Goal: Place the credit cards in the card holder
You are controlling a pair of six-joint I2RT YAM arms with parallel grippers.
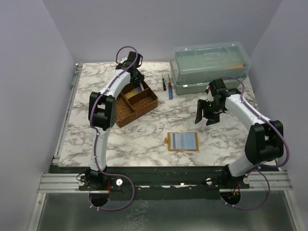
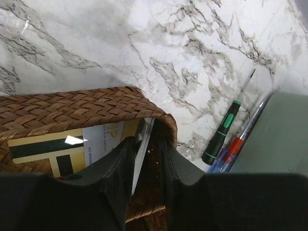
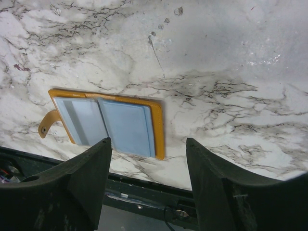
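In the left wrist view, a thin white card stands on edge in a woven basket compartment, close to its end wall. My left gripper reaches into that compartment, partly open. One finger is right beside the card; a gap shows between card and other finger. More cards, white and gold with dark bands, lie flat in the same compartment. The card holder, tan-edged with clear sleeves, lies opened flat near the table's front. In the right wrist view, my right gripper is open above the holder, nothing between its fingers.
The brown woven basket has other compartments that look empty. Two screwdrivers lie to its right, beside a large translucent lidded box. The table's middle is clear.
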